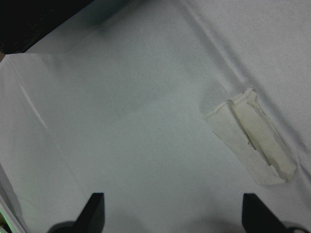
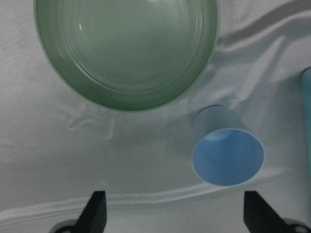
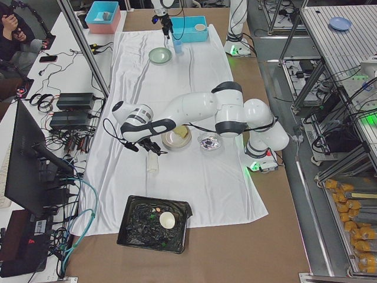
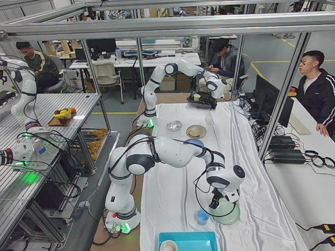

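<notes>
My left gripper [image 3: 153,148] hangs open above the white cloth, near a folded, pale paper-like strip [image 1: 260,145] and beside a beige plate [image 4: 194,135] holding something yellow. My right gripper is open and empty at the other end, over the cloth by a green plate [image 2: 126,53] and a light blue cup [image 2: 226,153]. The cup stands next to the green plate.
A black-lined tray [image 3: 141,236] with a white bowl lies at the left arm's end. A turquoise bin [image 4: 187,238] is at the right arm's end. A foil-like dish [image 3: 210,141] sits near the beige plate. Much cloth is clear.
</notes>
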